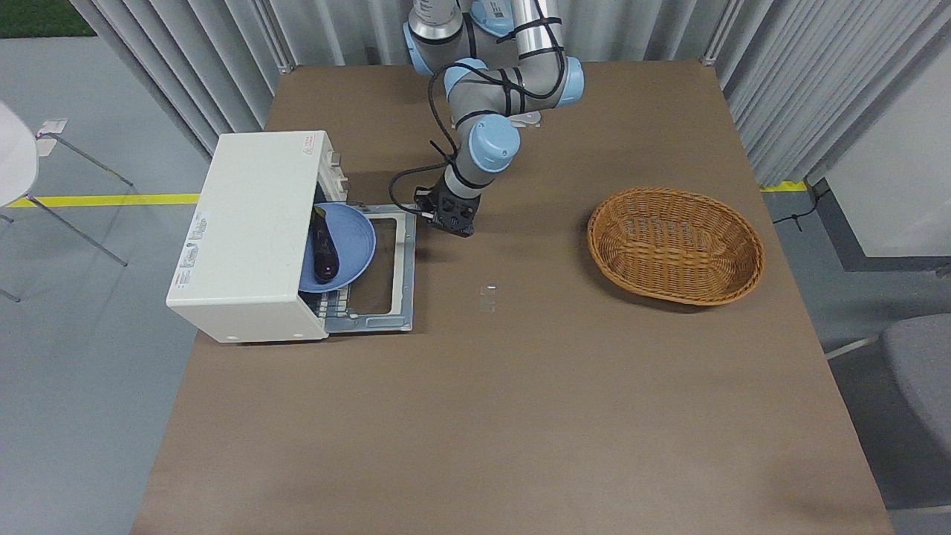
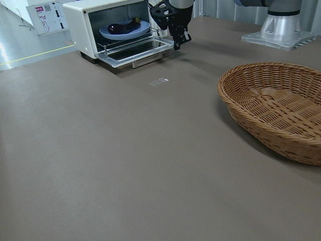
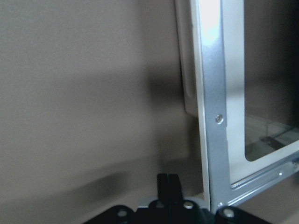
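Note:
A white toaster oven [image 1: 241, 232] lies on the table with its door [image 1: 403, 267] folded down flat. In it a blue plate [image 1: 348, 241] holds a dark eggplant [image 1: 325, 250]. My gripper is low beside the outer edge of the door near its back corner, fingertips pointing down; in the wrist view its black fingers sit together with no gap showing, just at the door's metal frame. Whether they touch it I cannot tell.
A wicker basket [image 1: 673, 245] stands on the right of the table [image 1: 535, 401]. The middle and front of the table are clear. The arm's base is at the back edge.

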